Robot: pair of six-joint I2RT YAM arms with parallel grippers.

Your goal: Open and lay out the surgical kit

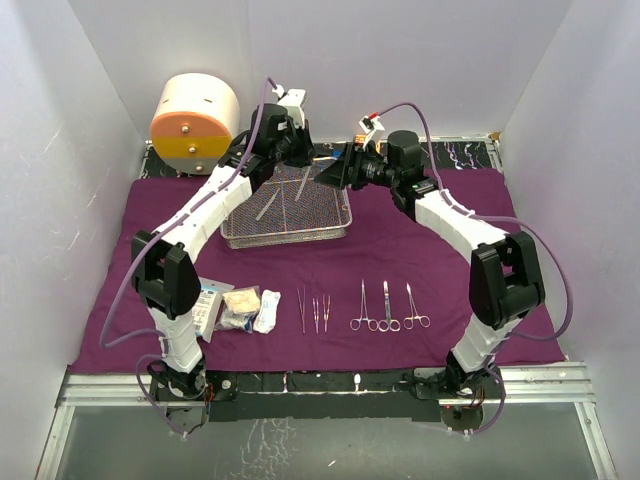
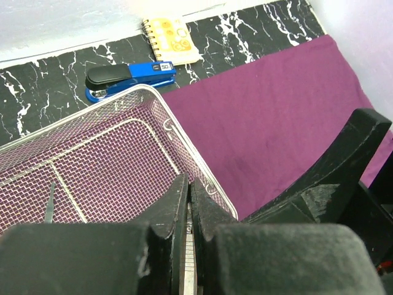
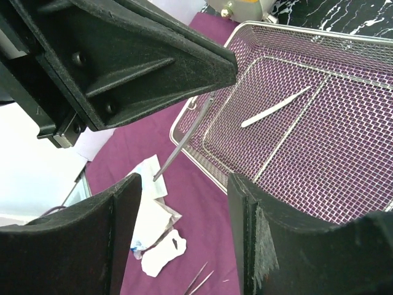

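Note:
A slim metal instrument slants down from the tip of my left gripper, which is shut on one end of it above the wire basket. The left wrist view shows the left fingers pressed together. A second slim metal instrument lies on the basket's mesh floor. Close on the right, my right gripper stands open, and the held instrument's free end shows between its fingertips, without visible contact. One dark finger of the right gripper reaches in from the right in the left wrist view.
Scissors-like instruments and several thin tools lie in a row on the purple cloth. Packets sit front left. A blue stapler and a notepad are behind the basket. The cloth's right side is clear.

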